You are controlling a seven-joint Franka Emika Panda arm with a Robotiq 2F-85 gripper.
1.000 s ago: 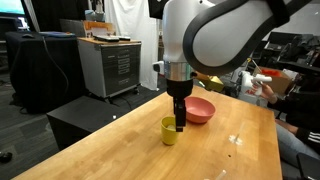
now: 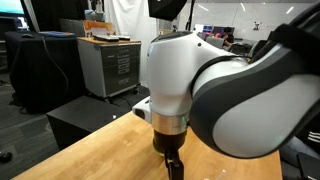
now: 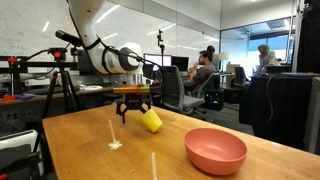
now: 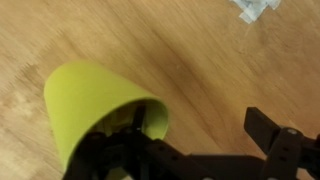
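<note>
A yellow cup (image 3: 151, 120) stands on the wooden table and looks tilted in exterior view 2. My open gripper (image 3: 132, 108) is right at it. In the wrist view the cup (image 4: 85, 105) fills the left side, its mouth facing the fingers. One finger (image 4: 136, 122) reaches into the cup's mouth, while the other finger (image 4: 262, 130) is outside, well apart over bare wood. Whether the inner finger touches the cup wall cannot be told. Exterior view 1 has the arm covering nearly all of the cup.
A pink bowl (image 3: 215, 148) sits on the table to the right of the cup in exterior view 2. White scraps (image 3: 115, 145) lie nearer the front, with a thin white strip (image 3: 154, 167) close by. Bare table surrounds the cup.
About a second ago the arm stood farther from exterior view 1, with cup and bowl showing. Now it looms large there, hiding the bowl and nearly all of the cup.
</note>
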